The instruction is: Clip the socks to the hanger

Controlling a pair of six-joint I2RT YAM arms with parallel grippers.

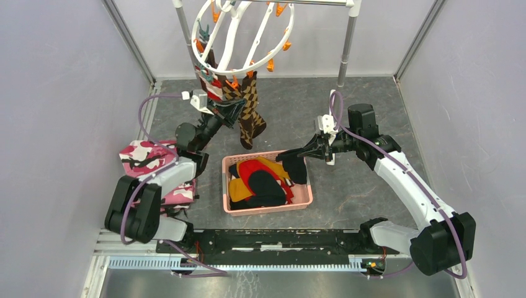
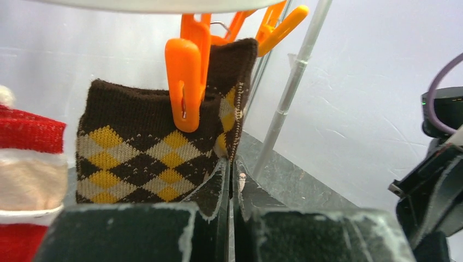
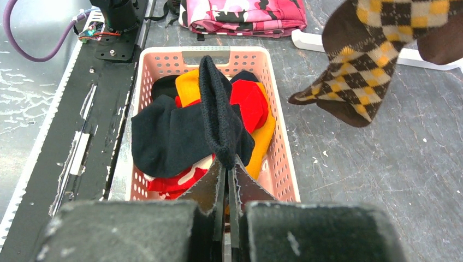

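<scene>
Two brown argyle socks (image 1: 249,121) hang from the white round hanger (image 1: 214,69). Up close in the left wrist view, an orange clip (image 2: 184,82) grips the top of one argyle sock (image 2: 125,147). Its folded side edge runs down to my left gripper, whose fingers are shut on it just below the clip. A red and white sock (image 2: 33,180) hangs to the left. My right gripper is shut on a black sock (image 3: 217,103), holding it up at the basket's right side.
A pink basket (image 1: 268,210) holds several black, red and mustard socks (image 1: 263,177). More orange clips (image 1: 286,46) line the hanger's right side. A pink patterned cloth (image 1: 146,158) lies at the left. Bare floor (image 1: 304,105) shows between the arms.
</scene>
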